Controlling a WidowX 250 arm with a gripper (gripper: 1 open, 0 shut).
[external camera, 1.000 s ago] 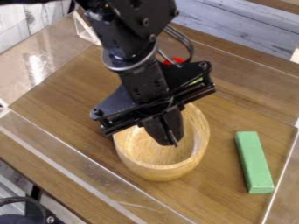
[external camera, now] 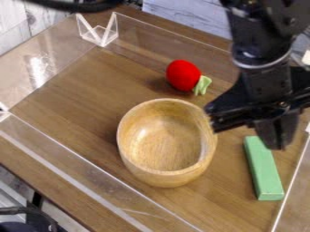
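Note:
My black gripper (external camera: 276, 136) is at the upper right, shut, with nothing visible between its fingers, above the table just over the top end of a green block (external camera: 266, 172). An empty wooden bowl (external camera: 155, 168) stands in the middle front of the table. A red ball-like object (external camera: 183, 74) with a pale green part (external camera: 202, 86) beside it lies behind the bowl.
The wooden table (external camera: 79, 95) has clear edge strips along its sides and is bare on the left. A clear bracket (external camera: 100, 27) stands at the back left corner. The arm hides the back right.
The arm has swung right, from over the bowl to above the green block, uncovering the bowl and the red object. The bowl and block have not visibly moved.

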